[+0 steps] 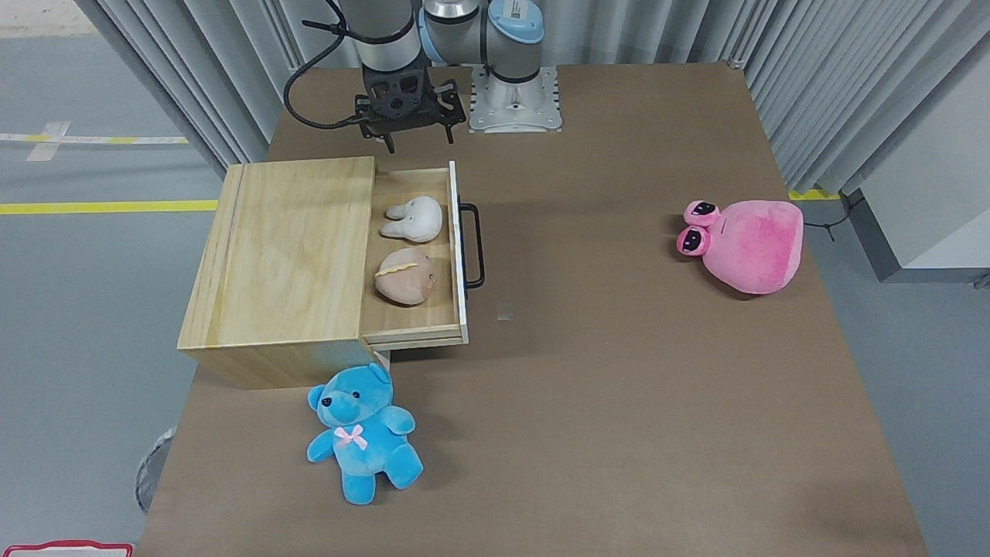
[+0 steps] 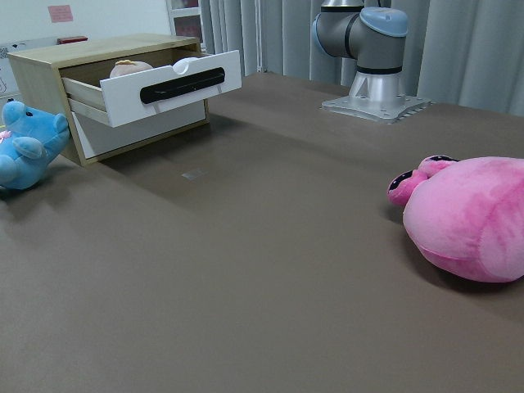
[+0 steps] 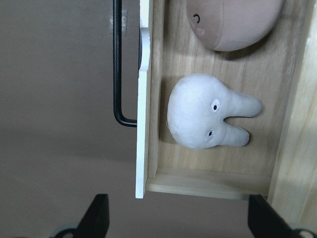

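Observation:
My gripper (image 1: 421, 139) hangs above the table behind the wooden cabinet (image 1: 278, 260); in the wrist view its open fingers (image 3: 96, 218) frame the bottom edge. The upper drawer (image 3: 143, 168) is pulled out, with a black handle (image 3: 117, 64) on its front. Inside lie a white plush (image 3: 195, 111) with two long ears and a round beige-pink plush (image 3: 233, 20), neither touched by the gripper.
A blue teddy bear (image 1: 362, 436) lies in front of the cabinet. A pink plush (image 1: 752, 246) with bulging eyes sits at the table's right. The middle and front right of the table (image 1: 603, 418) are clear.

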